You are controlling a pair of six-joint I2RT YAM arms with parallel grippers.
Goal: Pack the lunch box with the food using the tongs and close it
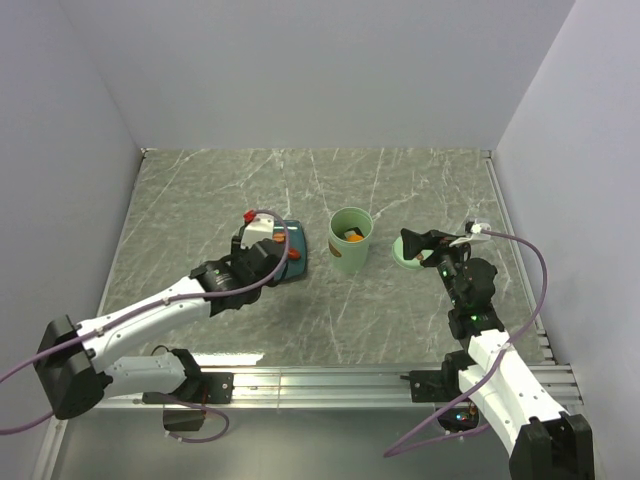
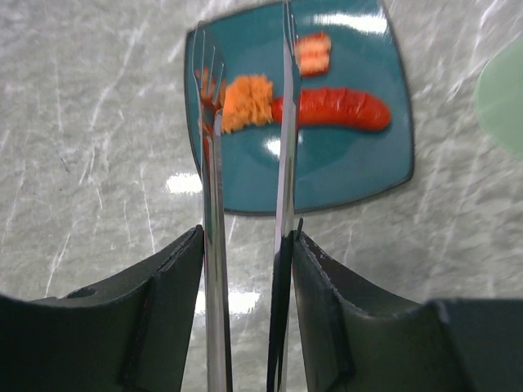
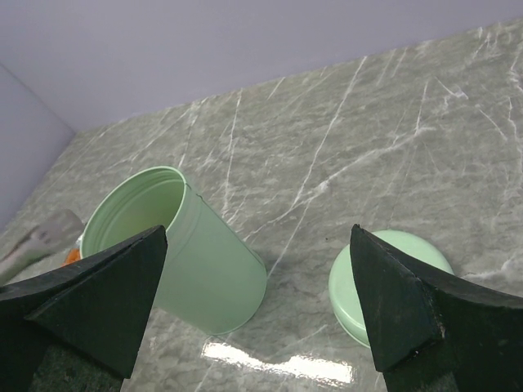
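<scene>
In the left wrist view a metal pair of tongs (image 2: 283,196) runs up between the black fingers of my left gripper, which close on its arms from both sides. The tong tips stand apart over a dark teal plate (image 2: 351,175). On that plate lie a red sausage (image 2: 347,109), shredded orange food (image 2: 248,102) and a small ridged orange piece (image 2: 313,54). Whether the tips grip any food is unclear. A tall green container (image 1: 347,250) has orange and dark contents inside. Beside its round green lid (image 3: 396,253), my right gripper is open and empty.
The container stands upright between the two arms, close to the plate's right side. Free marble tabletop (image 1: 200,185) lies behind and in front of the plate. In the right wrist view, a blurred grey shape at the far left sits just beside the container's rim.
</scene>
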